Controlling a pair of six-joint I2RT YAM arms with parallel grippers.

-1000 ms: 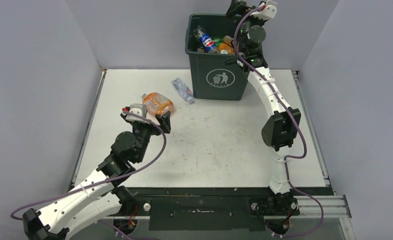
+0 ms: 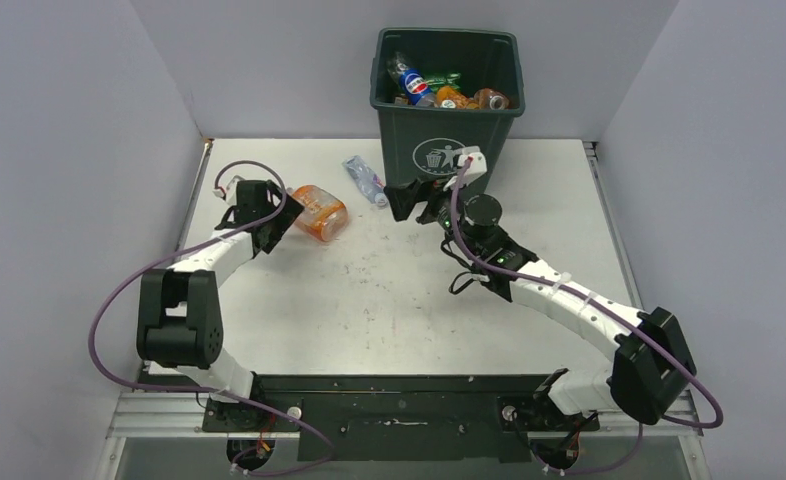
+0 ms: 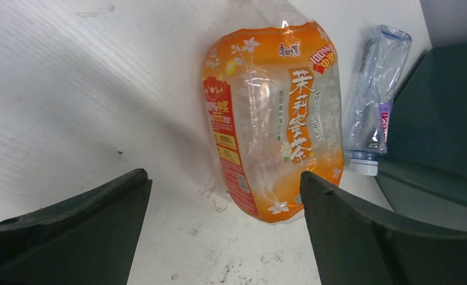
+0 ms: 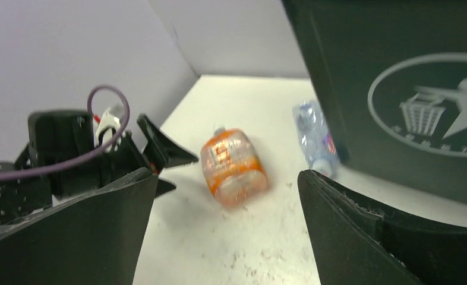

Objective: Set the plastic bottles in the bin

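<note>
On the table's left half lies an orange-labelled bottle point(image 2: 319, 212), large and clear. My left gripper point(image 2: 294, 217) is open close to its left side; in the left wrist view the bottle point(image 3: 273, 119) shows beyond the spread fingers. A crumpled clear bottle point(image 2: 365, 180) with a whitish cap lies between it and the bin, and appears at the right of the left wrist view point(image 3: 374, 95). The dark green bin point(image 2: 449, 125) stands at the back, holding several bottles. In front of it hangs my right gripper point(image 2: 415, 197), open and empty, facing left towards both bottles.
Grey walls close in the table point(image 2: 399, 300) at the left, right and back. Its middle and front are clear. The right gripper is close to the bin's front face, and purple cables loop along both arms.
My right arm has come down from above the bin to the space before it. The left gripper has moved away from the front, down and left to the orange-labelled bottle's side. Both loose bottles stay put.
</note>
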